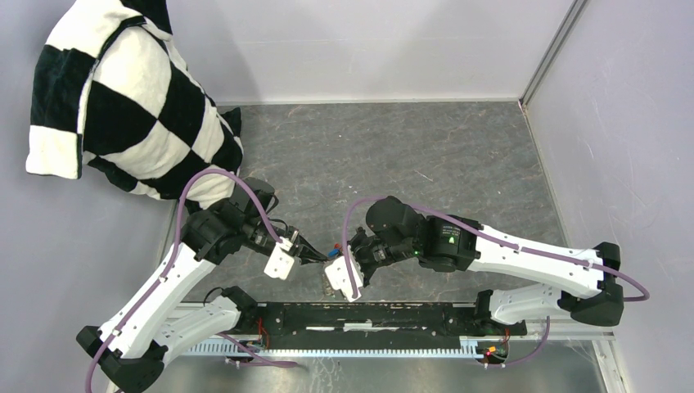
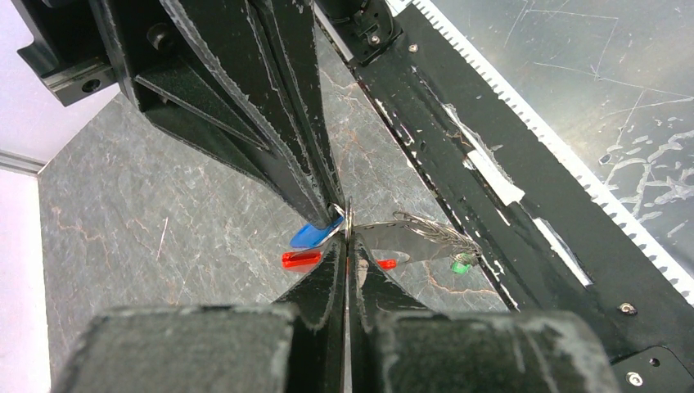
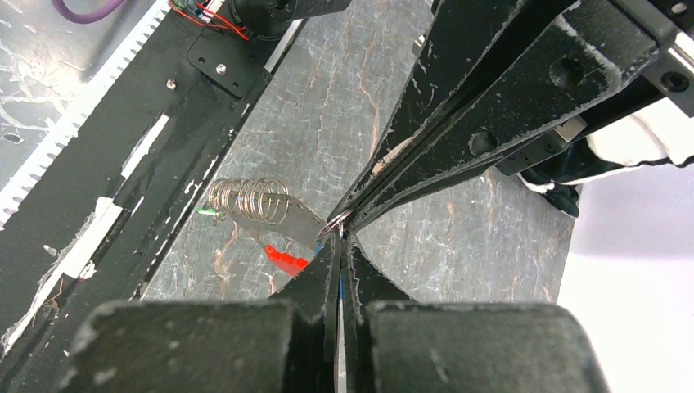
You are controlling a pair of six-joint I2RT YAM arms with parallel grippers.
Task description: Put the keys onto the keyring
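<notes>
My left gripper is shut, a thin metal piece (image 2: 349, 214) upright at its fingertips. My right gripper is shut at a small metal ring (image 3: 335, 219); exactly what each holds is hard to tell. The fingertips almost meet. Around them are the coiled keyring wire (image 3: 250, 198) on a flat grey piece, a red key (image 3: 285, 260), a blue key (image 2: 309, 235) and a green tag (image 2: 461, 265). In the top view the right arm largely hides this cluster.
A black rail (image 1: 360, 319) runs along the front edge. A checkered cushion (image 1: 139, 115) fills the back left. The grey floor (image 1: 409, 155) is clear toward the back and right, bounded by pale walls.
</notes>
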